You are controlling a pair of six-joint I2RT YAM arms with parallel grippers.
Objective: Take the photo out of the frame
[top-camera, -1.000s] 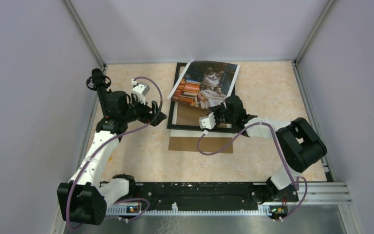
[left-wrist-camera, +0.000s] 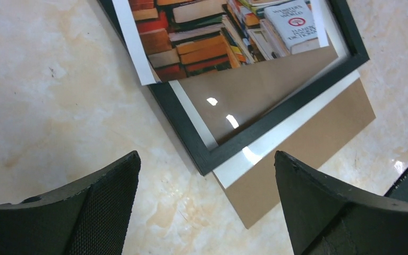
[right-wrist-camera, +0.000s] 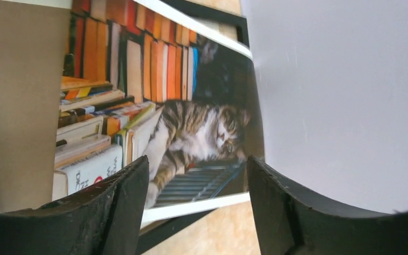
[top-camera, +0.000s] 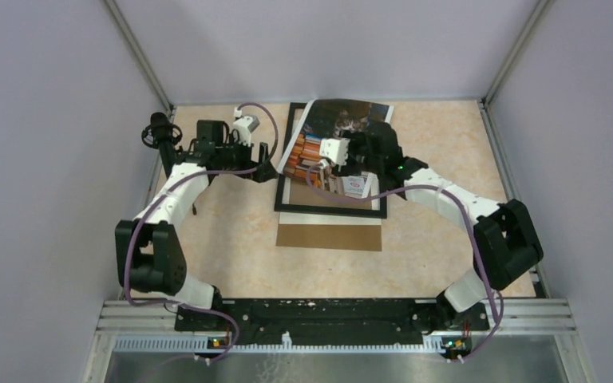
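The cat-and-books photo lies askew across the black frame, reaching past its back edge, with the brown inner area bare along the front. The same photo shows over the frame in the left wrist view. My left gripper stands open just left of the photo, nothing between its fingers. My right gripper is over the photo; in the right wrist view the photo lies beneath its parted fingers, with nothing seen held.
A brown board with a white strip lies at the frame's front edge. The tabletop is clear at back right and at front. Walls border the back and sides.
My right gripper has moved back from the frame's front part to over the photo. My left gripper has moved a little back and right.
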